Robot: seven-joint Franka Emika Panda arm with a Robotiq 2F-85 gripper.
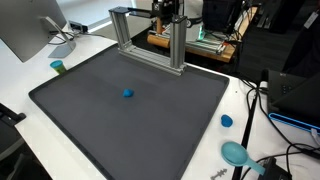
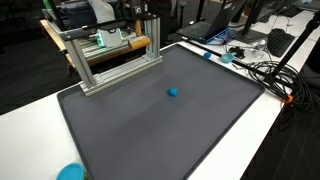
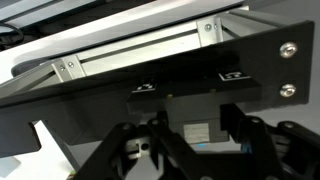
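In the wrist view my gripper is shut on a dark block (image 3: 190,104), whose exact shape is hard to make out. The block sits against a black bar (image 3: 265,62) of a metal frame, and I cannot tell whether it is fixed to it. A small pale rectangle (image 3: 196,132) shows between the fingers. In exterior view 1 the frame (image 1: 165,62) rises at the back of the grey mat (image 1: 130,125). A small blue object (image 1: 128,93) lies on that mat, well away from the frame.
A blue round piece (image 1: 226,121) and a teal round-headed item (image 1: 240,158) lie on the white table right of the mat. A green-topped container (image 1: 58,67) stands at the far left. Cables (image 2: 285,80) are heaped at the right in exterior view 2. Most of the mat is bare.
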